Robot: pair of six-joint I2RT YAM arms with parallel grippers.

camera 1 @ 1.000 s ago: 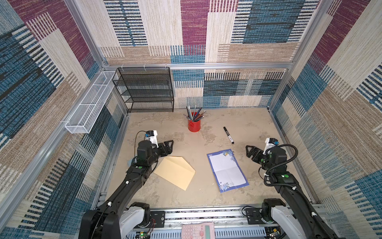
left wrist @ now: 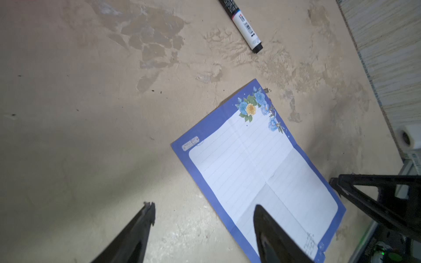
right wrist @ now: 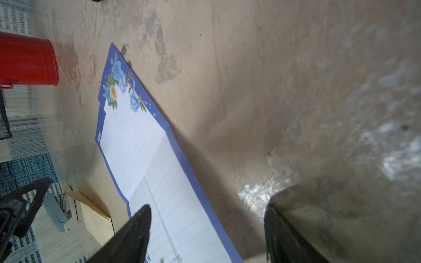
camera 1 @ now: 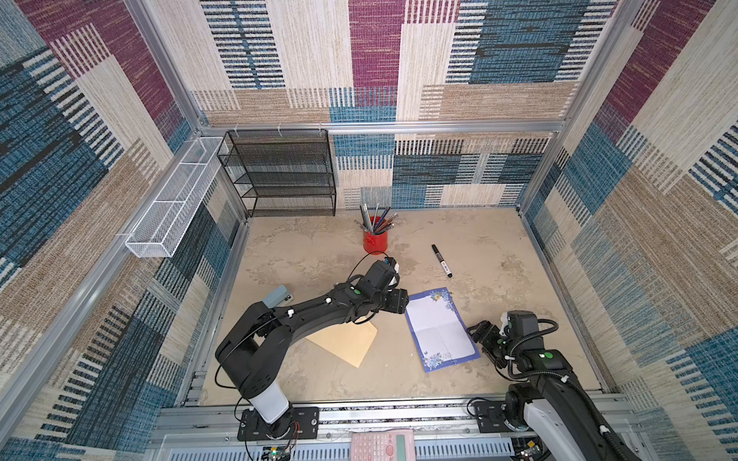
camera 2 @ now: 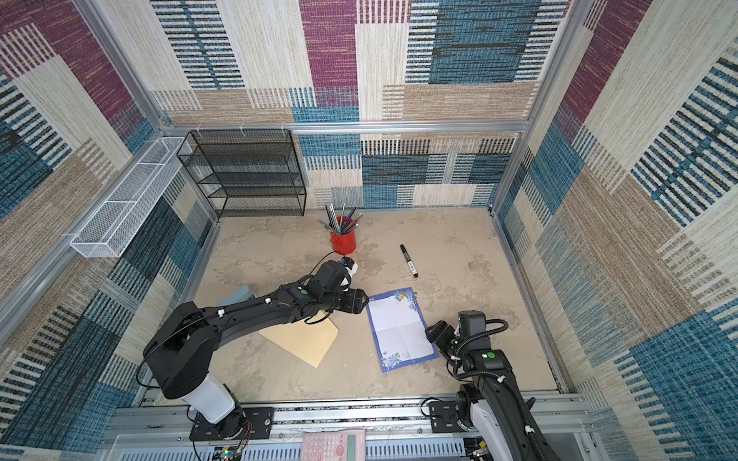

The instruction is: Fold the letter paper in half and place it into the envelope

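The letter paper (camera 1: 442, 326), white with a blue flowered border, lies flat and unfolded, with crease lines across it. To the left is the yellow envelope (camera 1: 349, 344), partly covered by my left arm. My left gripper hangs above the table by the paper's left edge, its fingers (left wrist: 140, 228) parted and empty. At the paper's right edge, low over the table, my right gripper is open, its fingers (right wrist: 140, 223) spread with nothing gripped. Whether a fingertip touches the paper is not clear.
A black-and-white marker (camera 1: 441, 261) lies behind the paper, and a red pencil cup (camera 1: 375, 241) stands farther back. The blue stapler (camera 1: 276, 296) is partly behind my left arm. Bare table surrounds the paper's far side.
My left gripper has swung right, from over the envelope to the paper's left edge. My right gripper has moved toward the front and lower beside the paper. The paper looks unmoved.
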